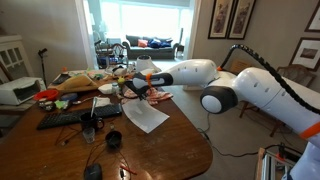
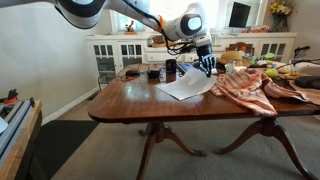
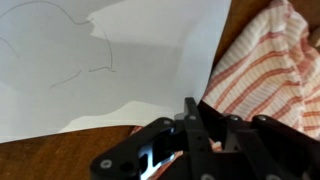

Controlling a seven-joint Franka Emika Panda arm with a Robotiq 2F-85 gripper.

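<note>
A white sheet of paper [image 3: 110, 70] with thin pen lines fills much of the wrist view. At its corner my gripper is shut, with the paper's edge between its fingers. Exterior view 1 shows the sheet [image 1: 147, 117] slanting over the table below the arm. In exterior view 2 the paper [image 2: 187, 84] bends up at its right end towards the gripper [image 2: 208, 70], while its lower left part appears to lie on or near the tabletop.
An orange-and-white striped cloth [image 3: 265, 65] lies right beside the gripper. A keyboard [image 1: 62, 118], a black mug [image 1: 90, 124] and cables occupy the left of the wooden table [image 1: 165, 155]. The near right of the tabletop is clear.
</note>
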